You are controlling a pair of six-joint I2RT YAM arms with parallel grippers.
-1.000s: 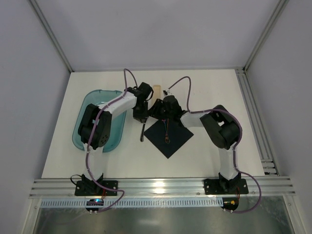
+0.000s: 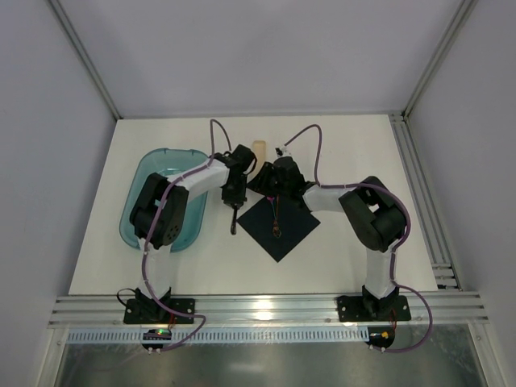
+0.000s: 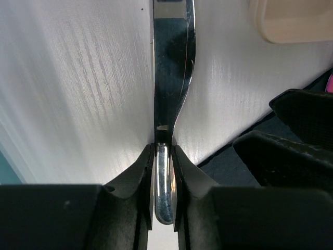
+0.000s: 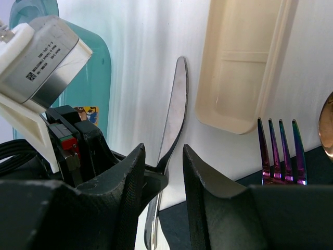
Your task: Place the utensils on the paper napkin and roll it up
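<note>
A silver knife (image 4: 177, 107) lies on the white table, left of the dark napkin (image 2: 278, 246). My left gripper is over it, a fingertip close on each side; whether they press on the metal, I cannot tell. Below that gripper the knife's lower end (image 2: 234, 226) shows in the top view. My right gripper is open and empty, above the napkin's far part. A purple-tinted fork (image 4: 282, 161) and a copper spoon (image 4: 327, 127) show in the right wrist view. Lower utensil ends (image 2: 276, 230) rest on the napkin, their upper parts hidden by the right arm.
A teal bin (image 2: 193, 222) stands on the left, partly under the left arm. Behind the grippers is a small beige tray (image 4: 237, 67). Both grippers are close together, with little room between them. The table's right side is clear.
My left gripper has shifted slightly toward the front of the table, down over the knife. The knife's visible end has moved a touch left. My right arm has edged slightly right.
</note>
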